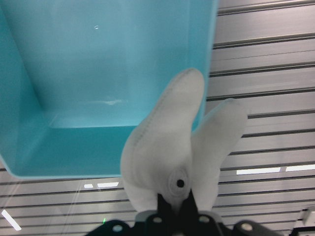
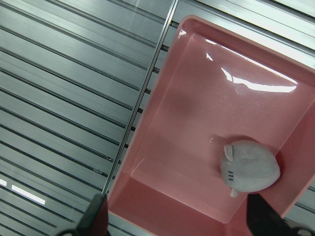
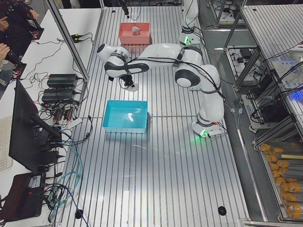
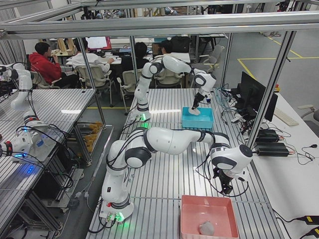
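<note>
A white plush piece with two long lobes [image 1: 160, 132] hangs from my left gripper, which is shut on it, above the near edge of the blue bin [image 3: 125, 116]; in the camera right view it shows white over that bin [image 4: 197, 117]. My right gripper [image 4: 223, 185] hangs above the pink bin [image 2: 182, 123]; in the right wrist view its two fingers sit wide apart at the bottom corners, open. A grey plush toy [image 2: 250, 166] lies inside the pink bin.
The slatted metal table [image 3: 165, 179] is clear around the bins. A monitor [image 3: 26, 127], cables and a laptop [image 3: 23, 196] line the side desk. Frame posts [image 4: 269, 89] stand at the table's edge.
</note>
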